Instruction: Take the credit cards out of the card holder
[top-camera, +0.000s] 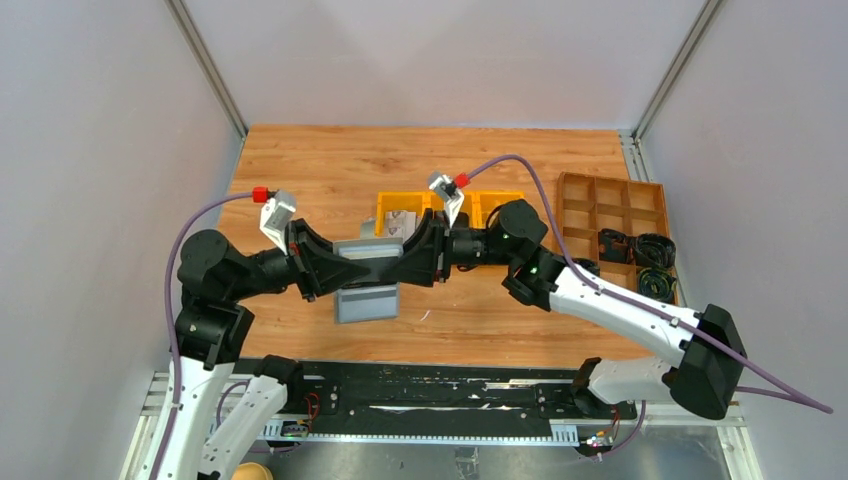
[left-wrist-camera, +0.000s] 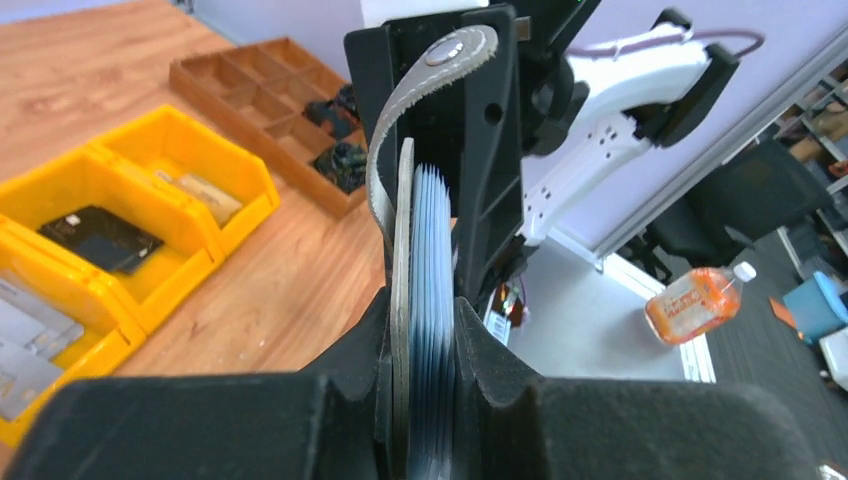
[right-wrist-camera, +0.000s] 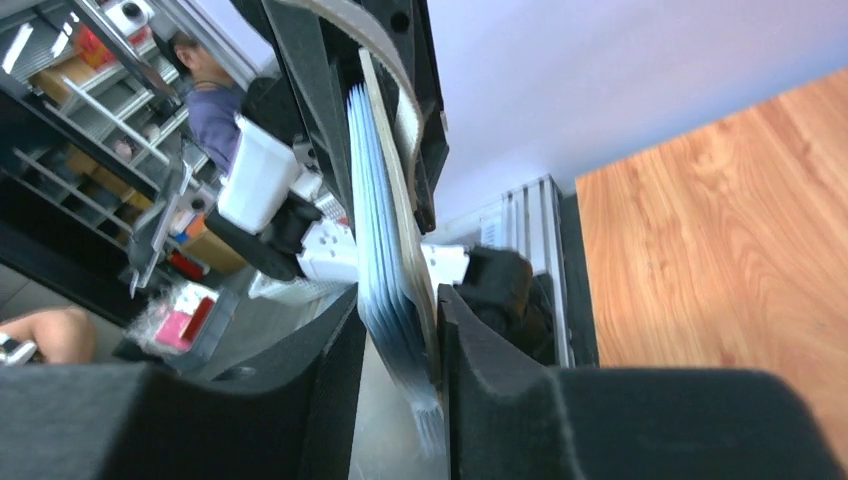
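The grey card holder (top-camera: 367, 305), with a strap and a thick stack of clear sleeves (left-wrist-camera: 430, 300), hangs between my two grippers above the table. My left gripper (top-camera: 345, 270) is shut on it from the left; in the left wrist view the sleeves stand edge-on between its fingers. My right gripper (top-camera: 405, 268) meets it from the opposite side, fingers around the holder's edge; in the right wrist view the holder (right-wrist-camera: 395, 250) sits between those fingers, and whether they grip it firmly is hard to tell. Any cards inside cannot be made out.
Yellow bins (left-wrist-camera: 130, 300) with small items lie behind the grippers. A wooden divided tray (top-camera: 610, 205) with coiled cables is at the right. The wooden table (top-camera: 300, 170) is clear at the back and front.
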